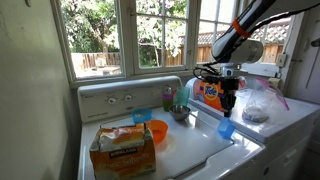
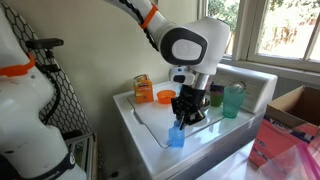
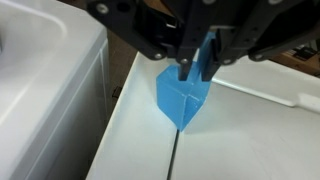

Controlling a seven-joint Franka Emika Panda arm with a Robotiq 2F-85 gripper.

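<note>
A blue object [image 3: 182, 98], perhaps a cup or block, stands over the seam between the two white machine tops. In the wrist view its upper part reaches up between the dark fingers of my gripper. The fingers are close around that top portion; whether they press on it cannot be told. Exterior view 1 has the gripper [image 1: 226, 113] directly above the blue object [image 1: 226, 128], pointing down. From the other side, the gripper [image 2: 180, 123] also meets the top of the blue object [image 2: 176, 137] near the machine's front edge.
On the left white top are an orange bowl [image 1: 157, 131], a blue bowl [image 1: 142, 116], a metal bowl [image 1: 180, 112] and a Kirkland box [image 1: 124, 155]. A detergent container [image 1: 208, 93] and a clear plastic bag [image 1: 262, 103] stand behind and right. Open white surface lies left of the gripper.
</note>
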